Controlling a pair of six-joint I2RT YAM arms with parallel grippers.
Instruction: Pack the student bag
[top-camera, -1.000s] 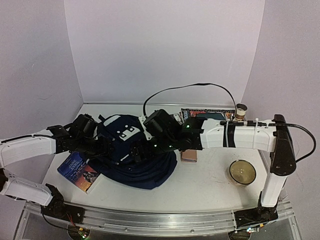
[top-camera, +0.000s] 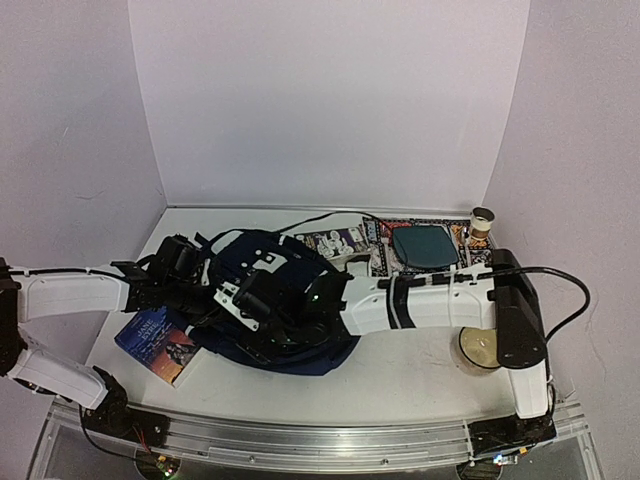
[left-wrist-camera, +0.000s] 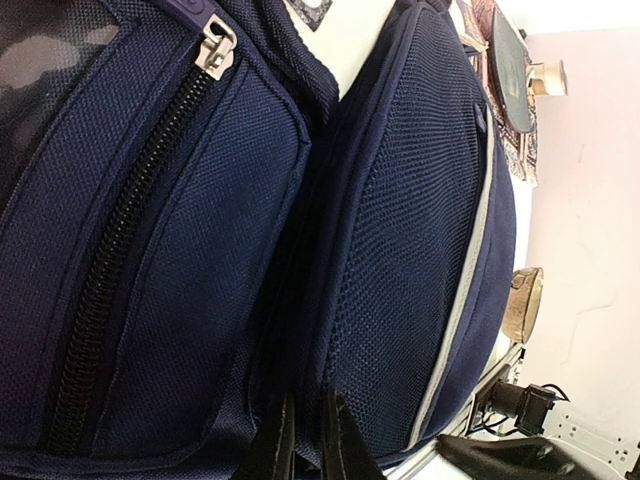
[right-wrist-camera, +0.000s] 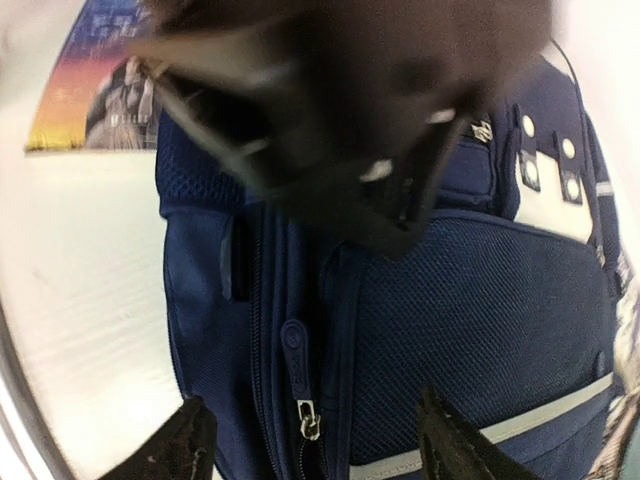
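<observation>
The navy bag lies on the left half of the table, its side with a zipper towards me. In the left wrist view my left gripper is shut on a fold of the bag's fabric at the bottom edge. My right gripper stands open in the right wrist view, its fingers spread on either side of a zipper pull and metal slider. Whether they touch the fabric cannot be told. The left gripper's dark body blocks the upper middle of that view.
A blue book lies left of the bag, partly under the left arm. At the back right are a dark green plate on a patterned placemat, and a cup. A bowl stands at the right, partly behind the right arm. The front middle is clear.
My right arm has swung left and towards the front, down over the bag beside the left gripper. The left gripper has shifted only slightly to the right. The bag's outline has barely changed.
</observation>
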